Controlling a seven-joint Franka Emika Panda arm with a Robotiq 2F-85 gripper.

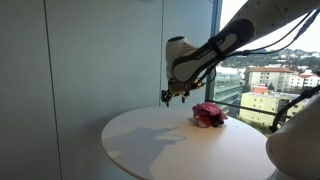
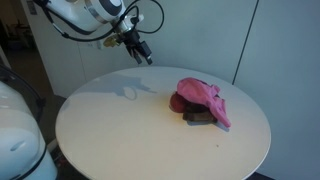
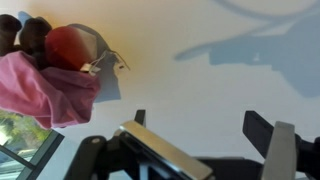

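A pink cloth [image 2: 202, 93] lies over a small heap of dark and red items [image 2: 178, 103] on the round white table [image 2: 120, 120]. In the wrist view the pink cloth [image 3: 50, 92] is at the left, beside dark brown rounded things [image 3: 34, 38] and a red piece [image 3: 70, 46] with a whitish string or tag. My gripper [image 1: 174, 99] hangs above the table, to the left of the heap in exterior view 1. Its fingers are wide apart in the wrist view, with nothing but bare table showing between them.
Most of the white tabletop [image 1: 140, 135] is bare. A window [image 1: 265, 85] stands behind the table at the right in exterior view 1, and a plain pale wall [image 1: 100, 70] at the left.
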